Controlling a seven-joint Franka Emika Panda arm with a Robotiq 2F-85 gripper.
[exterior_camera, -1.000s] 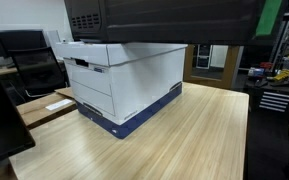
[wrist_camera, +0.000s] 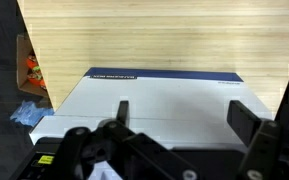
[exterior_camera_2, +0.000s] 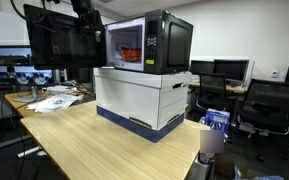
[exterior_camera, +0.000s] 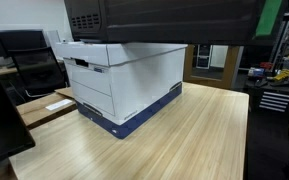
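Note:
A black microwave (exterior_camera_2: 166, 42) stands on a white box, its dark door (exterior_camera_2: 62, 45) swung open to the left. Inside its lit cavity sits a red item (exterior_camera_2: 132, 55), too small to name surely. In exterior view 1 the microwave's dark underside and door (exterior_camera: 184, 20) fill the top. The wrist view shows my gripper open, its two dark fingers (wrist_camera: 123, 112) wide apart. Below it the white box (wrist_camera: 174, 110) and its dark blue base strip appear; nothing is seen held between the fingers. Exterior views do not show the gripper clearly.
The wooden table (exterior_camera: 149, 142) is bare in front of the box. A blue-and-white carton (exterior_camera_2: 216, 120) stands right of the box. Papers (exterior_camera_2: 59, 102) lie at the table's far left. Office chairs (exterior_camera_2: 268, 105) are behind.

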